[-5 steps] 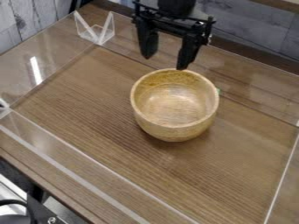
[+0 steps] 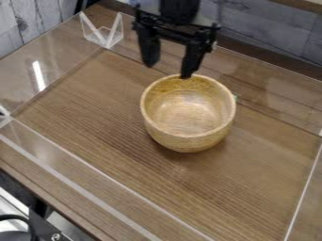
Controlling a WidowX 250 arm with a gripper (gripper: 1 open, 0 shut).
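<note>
A beige round bowl [image 2: 187, 113] sits on the wooden table in the middle of the view. Behind it, at the top, the dark gripper [image 2: 169, 58] hangs with its two black fingers spread apart, one on each side above the bowl's far rim. Nothing shows between them.
The wooden tabletop [image 2: 88, 141] is bare to the left, right and front of the bowl. A light wall or edge runs along the upper left, with a white wire-like object [image 2: 104, 28] near it. Black cable-like shapes show at the lower left corner.
The gripper has shifted a little to the left since about a second ago. The bowl stays in the same place.
</note>
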